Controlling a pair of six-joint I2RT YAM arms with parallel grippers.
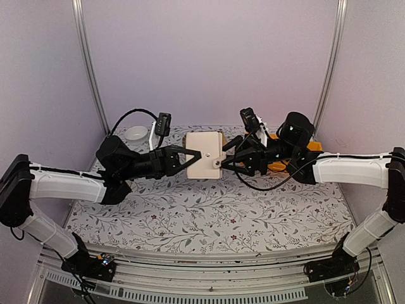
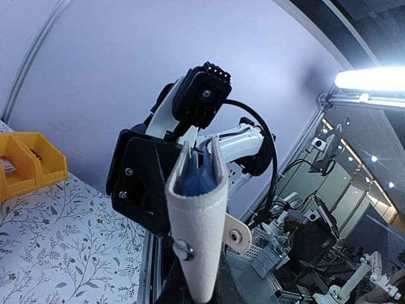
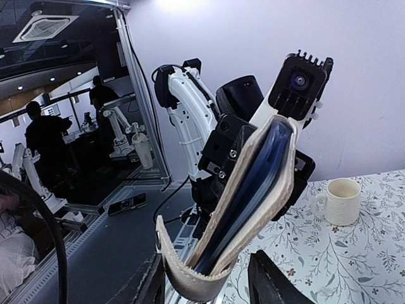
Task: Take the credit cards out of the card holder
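The cream card holder [image 1: 204,163] is held up above the table's middle. My left gripper [image 1: 195,157] is shut on it from the left side. In the left wrist view the holder [image 2: 201,234] stands with its slot gaping, and dark blue cards [image 2: 199,180] show inside. The right wrist view shows the holder [image 3: 269,190] tilted, the dark blue card edges [image 3: 253,174] running along its opening. My right gripper is part open, its fingers [image 3: 261,278] on either side of the holder's near end. Whether they touch it I cannot tell.
Yellow bins stand at the back right, partly behind my right arm in the top view. A cream mug [image 3: 342,201] stands on the patterned table. The front of the table [image 1: 209,221] is clear.
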